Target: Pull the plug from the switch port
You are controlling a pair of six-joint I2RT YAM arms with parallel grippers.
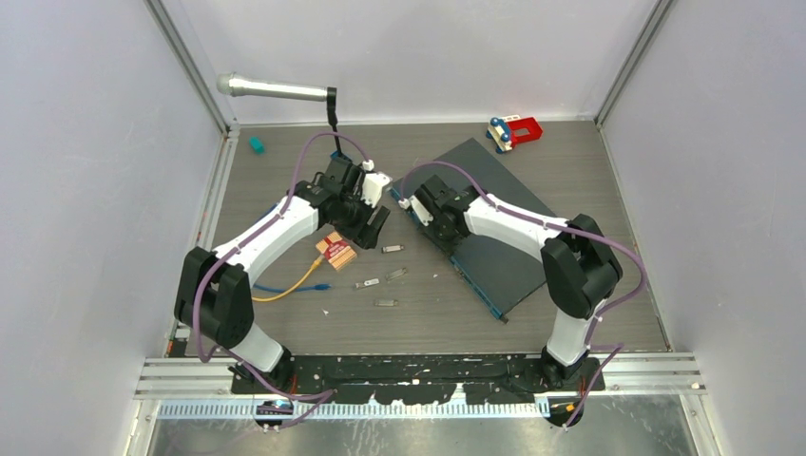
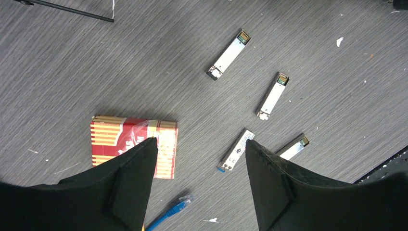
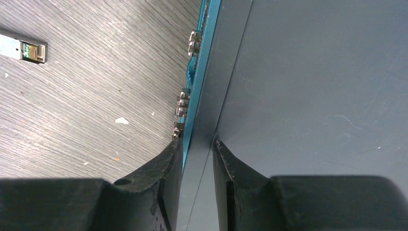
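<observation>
The dark switch (image 1: 499, 247) lies diagonally on the right of the table. Its teal-edged port side (image 3: 202, 72) shows metal port housings (image 3: 183, 103) in the right wrist view. My right gripper is over that edge, fingers part open; what sits between them below is unclear, and no plug can be made out for certain. My left gripper hangs open above the table left of the switch, nothing between its fingers.
Several loose metal modules (image 2: 272, 96) lie between the arms, with a red-striped box (image 2: 132, 132), a blue cable (image 2: 175, 209) and a yellow cable (image 1: 285, 292). A red toy (image 1: 523, 130) sits at the back right.
</observation>
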